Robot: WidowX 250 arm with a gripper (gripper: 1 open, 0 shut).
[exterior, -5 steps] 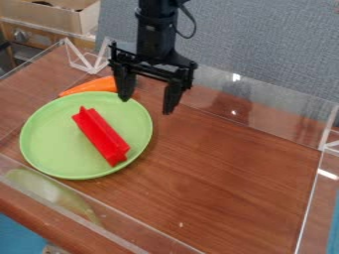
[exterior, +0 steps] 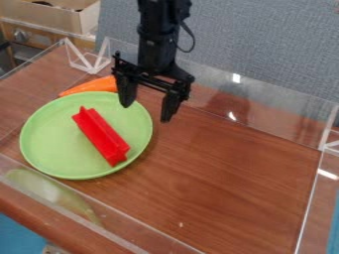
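Observation:
My black gripper (exterior: 149, 96) hangs open over the back left of the wooden table, just above the rear right rim of a green plate (exterior: 51, 144), with nothing visible between its fingers. A long red object (exterior: 101, 134) lies on the plate, apart from the gripper. An orange carrot (exterior: 87, 86) lies behind the plate, partly hidden by the gripper.
A clear wall (exterior: 243, 104) runs along the table's edges. A white wire piece (exterior: 87, 60) stands at the back left, near a cardboard box (exterior: 47, 14). A pale translucent item (exterior: 54, 196) lies at the front left. The right half of the table (exterior: 225, 189) is bare.
The gripper has come down slightly over the last second. The plate and red object have not moved.

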